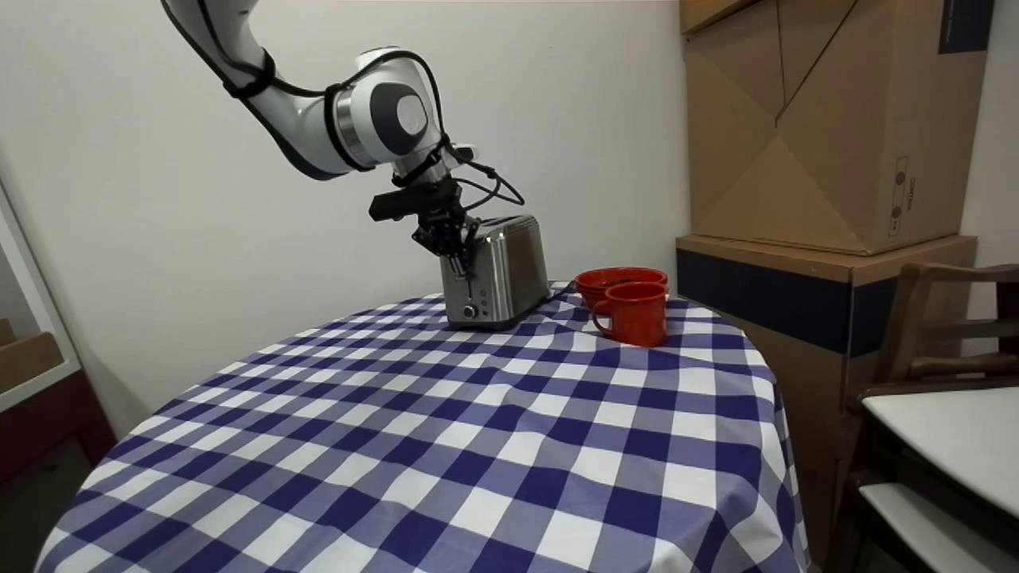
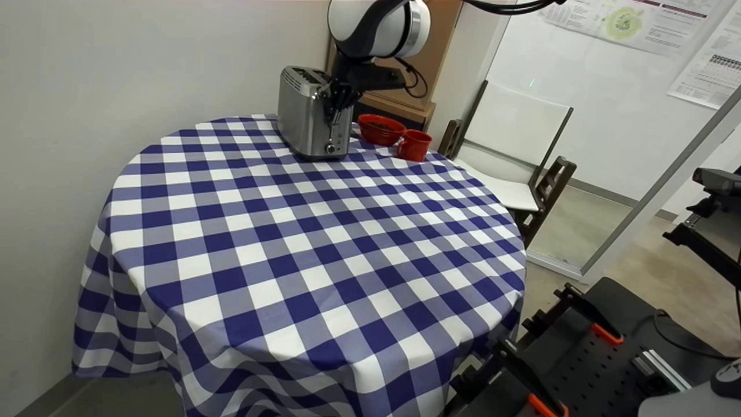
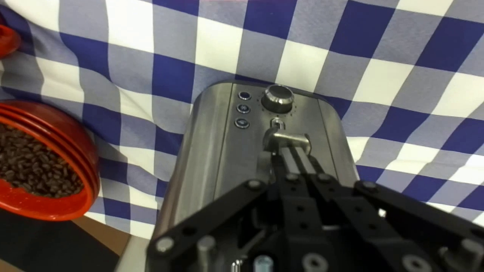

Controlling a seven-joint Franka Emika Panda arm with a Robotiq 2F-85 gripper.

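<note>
A brushed-metal toaster point(image 1: 516, 272) stands upright on the checked cloth, close to the wall. Its front panel, with a round knob point(image 3: 278, 98), several small buttons and a metal lever point(image 3: 290, 139), shows in the wrist view. Right at this panel is my gripper, pointing down with its fingers pressed together and nothing visible between them. In the wrist view the fingertips overlap the lever's edge; whether they touch it I cannot tell. Exterior view 2 has the gripper point(image 2: 334, 119) in front of the toaster's front face, above the knob.
Beside the toaster sit a red bowl point(image 2: 380, 131) of dark beans and a red mug point(image 1: 638, 315). Cardboard boxes point(image 1: 783, 153) and a chair point(image 2: 512, 135) stand beyond the table. Most of the checked tablecloth point(image 2: 278, 243) is bare.
</note>
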